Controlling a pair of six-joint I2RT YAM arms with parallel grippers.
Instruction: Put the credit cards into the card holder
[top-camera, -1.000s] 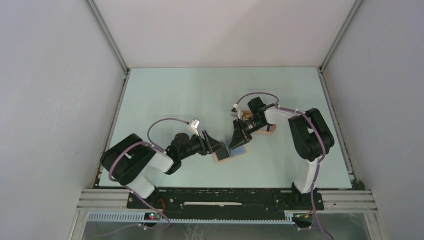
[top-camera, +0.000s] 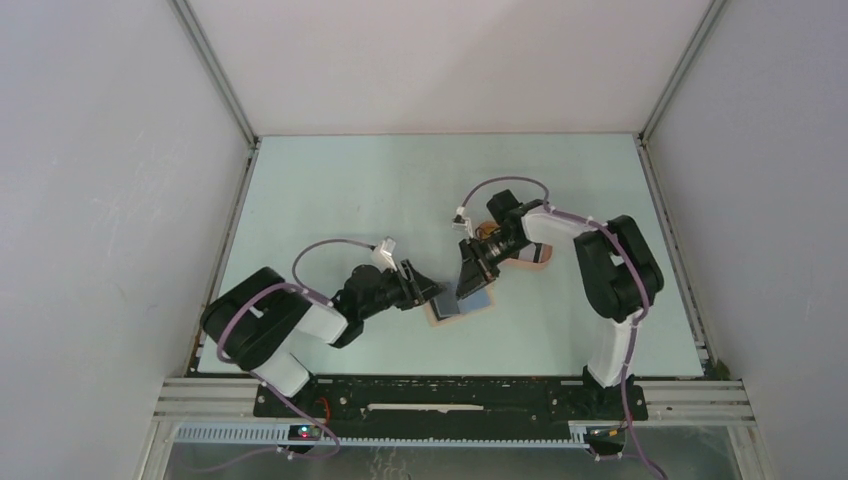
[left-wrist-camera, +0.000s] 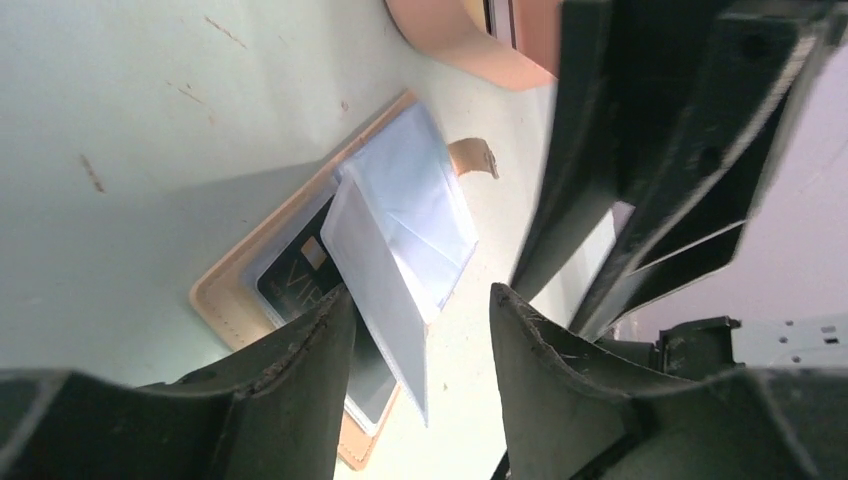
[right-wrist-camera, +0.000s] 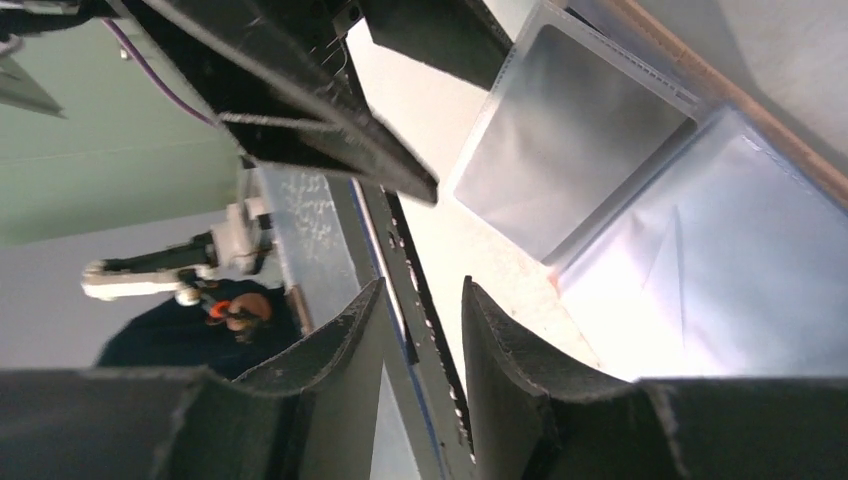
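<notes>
The card holder (top-camera: 443, 305) lies open at the front middle of the table, with a dark card (left-wrist-camera: 300, 265) in one pocket and translucent sleeves (right-wrist-camera: 710, 270). My left gripper is at the holder, its fingers apart around the translucent flap (left-wrist-camera: 375, 280) that stands up loose between them. My right gripper hangs over the holder’s other side, part open, with nothing visibly held between its fingertips. In the top view both grippers partly hide the holder.
A tan curved container (left-wrist-camera: 470, 55) with cards inside sits behind the right arm, to the holder’s back right. The back and left of the table (top-camera: 350, 180) are clear. The two grippers are close together.
My right gripper and arm have shifted slightly toward the back and left. More of the pale flap shows over the dark card. The left arm has moved very little.
</notes>
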